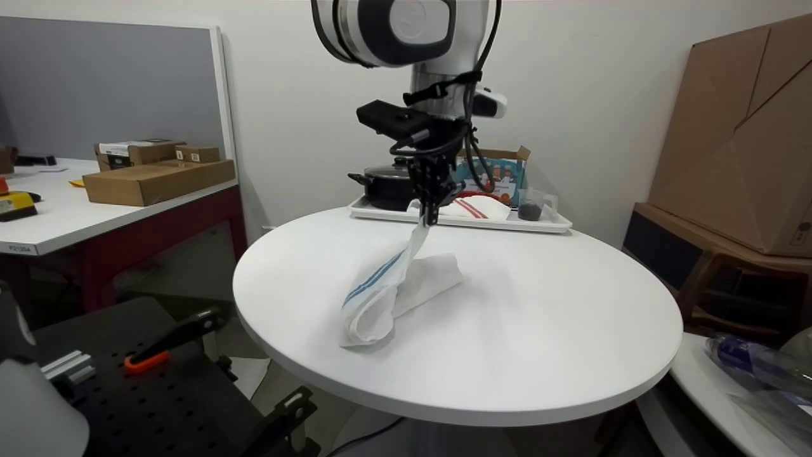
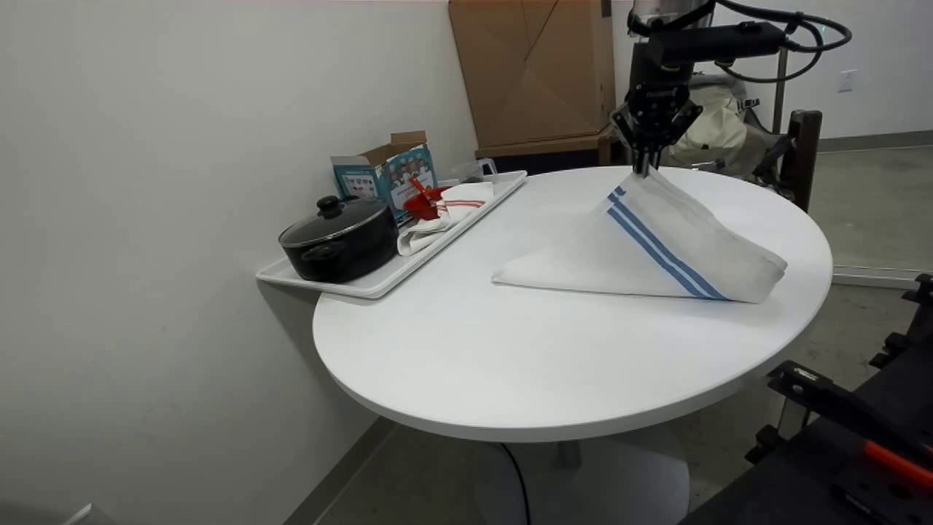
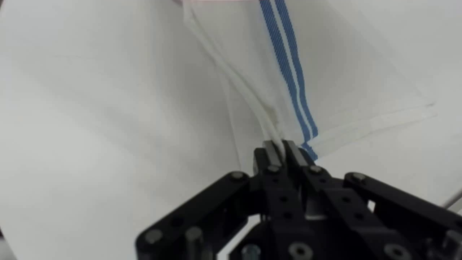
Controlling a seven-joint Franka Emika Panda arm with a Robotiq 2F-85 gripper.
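Observation:
A white towel with two blue stripes [image 2: 669, 249] is partly lifted off the round white table. Its lower part rests folded on the tabletop, as the first exterior view shows around the cloth's loop [image 1: 371, 316]. My gripper [image 1: 429, 221] is shut on one edge of the towel, holding that part raised. The wrist view has the pinched cloth rising between the two fingertips of the gripper, the blue stripes just to the right of them. From the second exterior view, the gripper [image 2: 645, 170] sits at the peak of the tented cloth.
Along the wall a white tray [image 2: 385, 284] bears a black lidded pot [image 2: 341, 240], a red-striped cloth [image 1: 479, 207], a blue box [image 2: 407, 179] and a clear cup [image 1: 535, 204]. The right side of the round table [image 1: 556, 327] is bare.

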